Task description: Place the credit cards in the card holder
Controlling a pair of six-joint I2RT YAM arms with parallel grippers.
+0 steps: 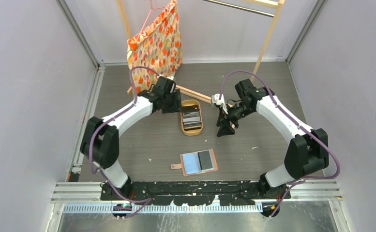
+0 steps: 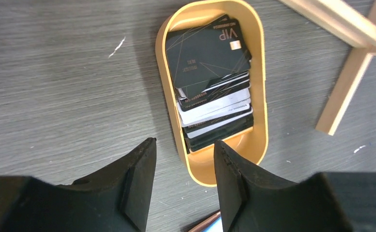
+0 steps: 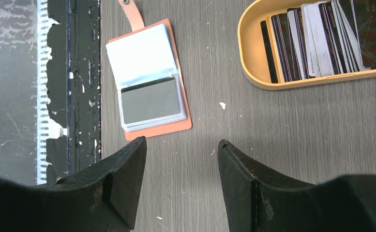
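Note:
An orange-tan box (image 1: 191, 131) on the table holds a stack of black and white credit cards (image 2: 207, 58). Below it an open card holder (image 1: 198, 162) with pink cover and pale blue sleeves lies flat, a grey insert on one side. My left gripper hangs above and left of the box, open with nothing between its fingers. My right gripper is right of the box, open and empty over bare table near the holder.
Wooden bars (image 2: 343, 94) lie behind the box. A patterned fabric (image 1: 154, 48) hangs at the back left. Bare table surrounds the box and holder.

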